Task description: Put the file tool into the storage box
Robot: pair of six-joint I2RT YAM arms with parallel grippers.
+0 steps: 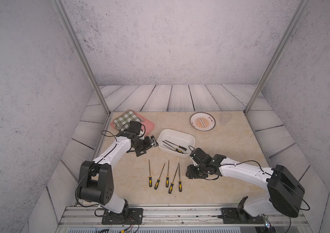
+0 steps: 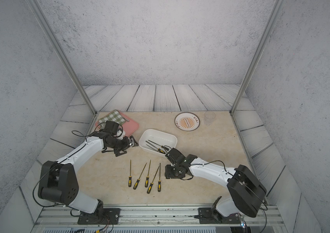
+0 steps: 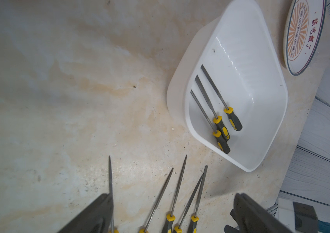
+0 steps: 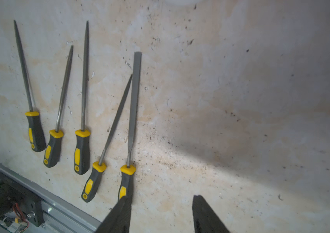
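Observation:
Several files with black-and-yellow handles lie in a row on the table front; the rightmost, a flat file (image 4: 134, 101), touches or nearly touches the slanted one beside it (image 4: 92, 182). The white storage box (image 1: 175, 136) holds three files (image 3: 222, 123) along one side. My left gripper is open just left of the box, above the table, nothing visible between its blurred fingers. My right gripper stands open to the right of the loose files, low over the table, with nothing between its fingers.
A pink board (image 2: 130, 127) with a checked cloth is at back left, behind my left arm. A plate (image 1: 202, 121) and a clear cup (image 1: 225, 117) stand at back right. The table's right part is mostly clear.

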